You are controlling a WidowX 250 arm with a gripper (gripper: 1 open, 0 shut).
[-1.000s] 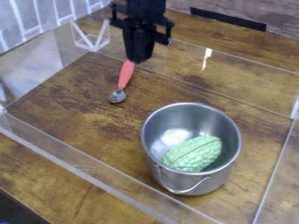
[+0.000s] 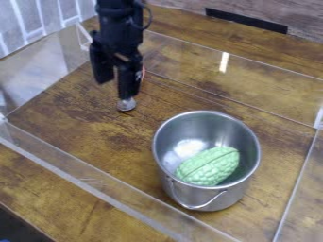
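Observation:
My black gripper (image 2: pixel 115 76) hangs at the upper left, open, its fingers pointing down over a red-handled scoop. The scoop's metal head (image 2: pixel 127 104) shows just below the right finger; its red handle (image 2: pixel 143 73) is mostly hidden behind the gripper. To the lower right stands a steel bucket (image 2: pixel 177 128) with a green bumpy oblong object (image 2: pixel 209 165) lying inside it.
The wooden table (image 2: pixel 76 161) is bare in the lower left and upper right. Clear panels or edges run along the left and right sides, and a white slatted structure (image 2: pixel 32 14) is at the top left.
My gripper has moved down and to the left, coming over the scoop and covering much of its handle. The bucket and green object are unchanged.

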